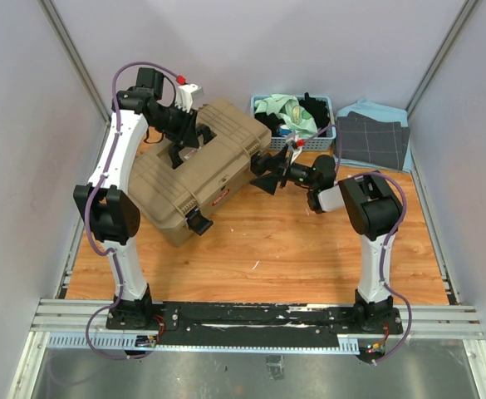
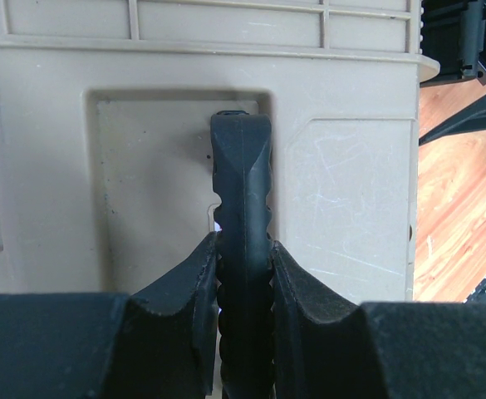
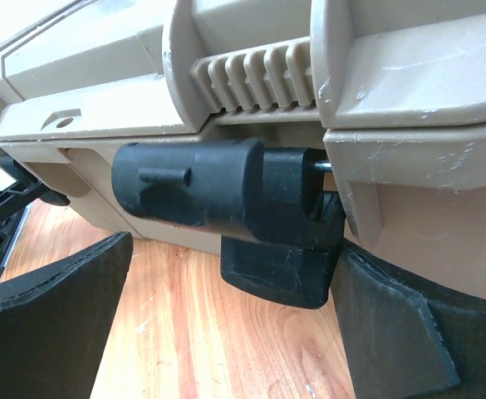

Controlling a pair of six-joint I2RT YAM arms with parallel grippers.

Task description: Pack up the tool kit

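A closed tan tool case (image 1: 155, 189) lies slantwise on the left of the table. My left gripper (image 1: 188, 153) is over its top; in the left wrist view its two fingers press on either side of the black carry handle (image 2: 243, 158). The latch (image 1: 198, 222) at the case's near end sticks out from the front. At the far end, my right gripper (image 1: 263, 172) is open beside the other black latch (image 3: 193, 187). That latch lies between its spread fingers, and the right finger (image 3: 392, 316) appears to touch its end.
A blue basket (image 1: 327, 144) of cloths stands behind, right of the case. Folded dark and light-blue cloths (image 1: 374, 140) lie at the back right. Bare table (image 1: 284, 258) spreads across the front middle.
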